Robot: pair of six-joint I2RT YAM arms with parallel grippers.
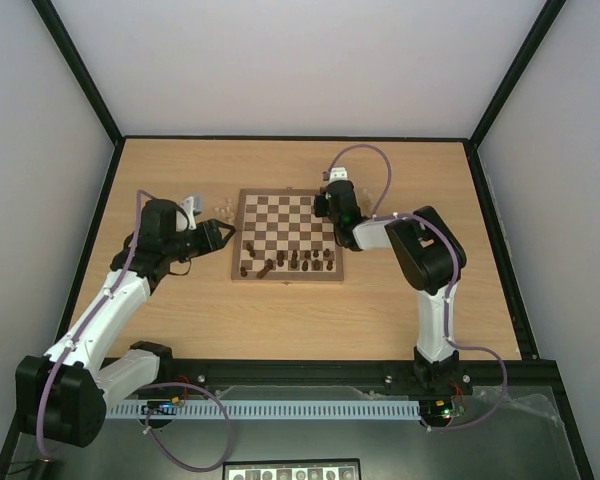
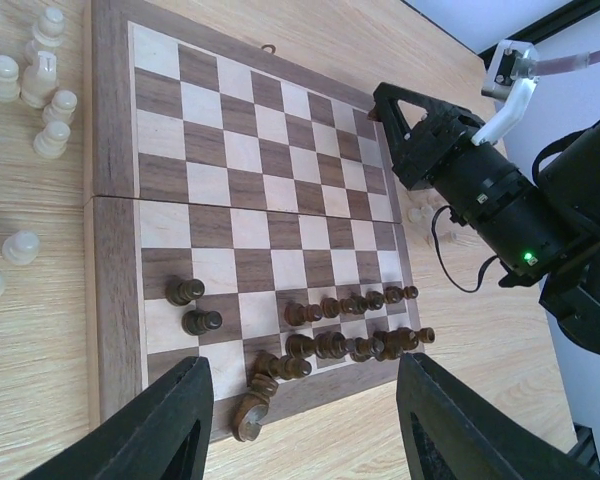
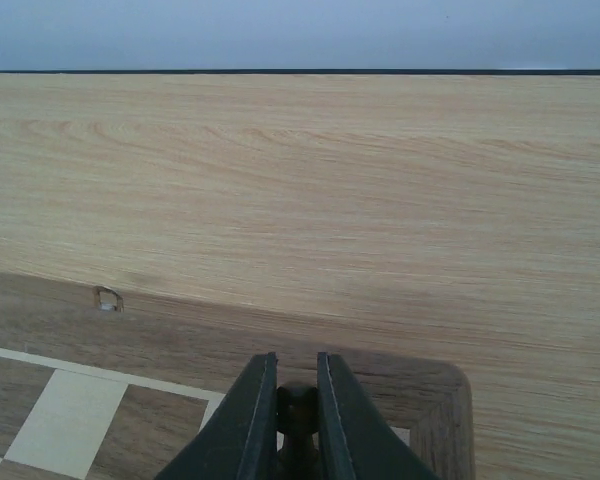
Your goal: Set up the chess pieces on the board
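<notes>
The chessboard point(image 1: 290, 192) lies mid-table. In the right wrist view my right gripper is shut on a dark chess piece point(image 3: 298, 398) over the board's far right corner; the piece's lower part is hidden by the fingers. Dark pieces point(image 2: 330, 345) stand in two rows along the near right side, as the left wrist view shows. Two more dark pieces point(image 2: 202, 321) stand on the near left squares, and one point(image 2: 248, 415) appears tipped at the near edge. My left gripper hangs open left of the board, nothing between its fingers.
Several white pieces point(image 2: 50, 140) stand on the table left of the board. More pale pieces point(image 2: 420, 215) are beyond its right edge, partly hidden by the right arm. The board's middle squares are empty, and the table in front is clear.
</notes>
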